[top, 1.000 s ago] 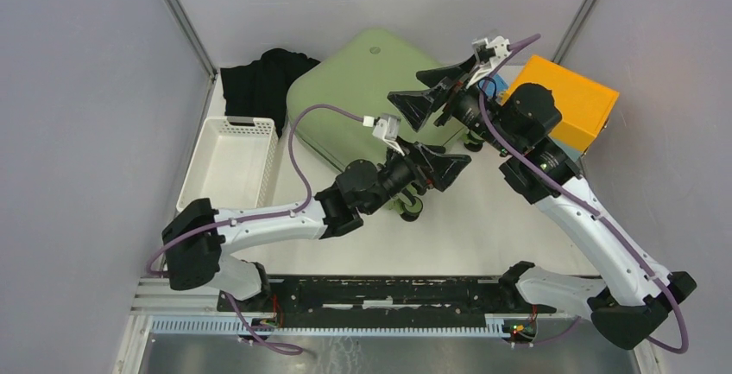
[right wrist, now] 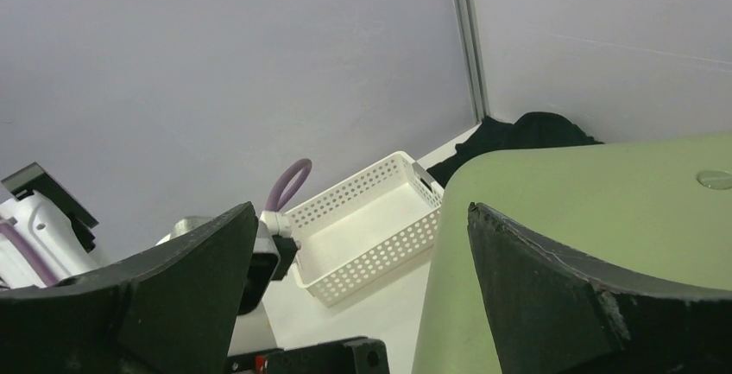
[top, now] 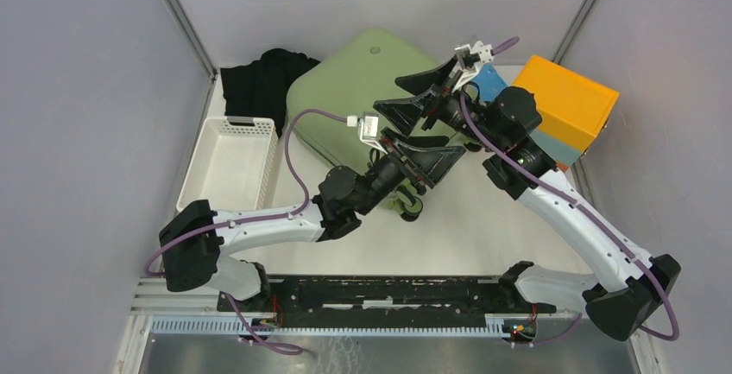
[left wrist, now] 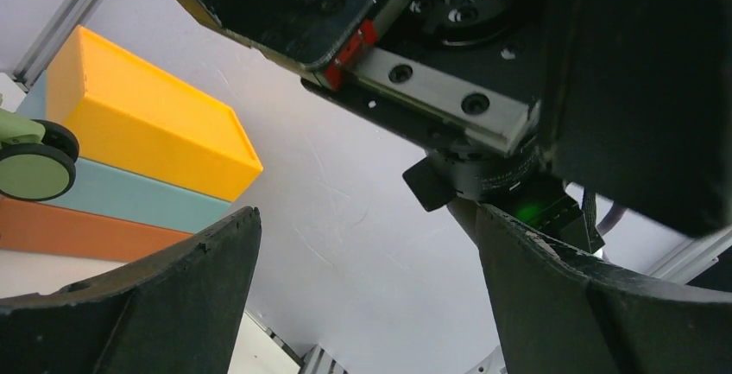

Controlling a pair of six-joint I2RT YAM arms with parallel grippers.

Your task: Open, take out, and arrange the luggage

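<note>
A green suitcase lies diagonally at the back centre, a wheel showing in the left wrist view. My left gripper hangs open over its front end, with nothing between the fingers. Farther back, my right gripper is open above the suitcase; in the right wrist view its fingers frame the white basket and the suitcase's left edge with nothing held.
A white basket and black cloth lie at the left. Stacked yellow, blue and orange boxes stand at the right. White walls enclose the sides and back. Bare table shows at the front.
My right gripper has moved left, slightly toward the front. My left gripper has shifted slightly. The suitcase, basket and boxes look unmoved.
</note>
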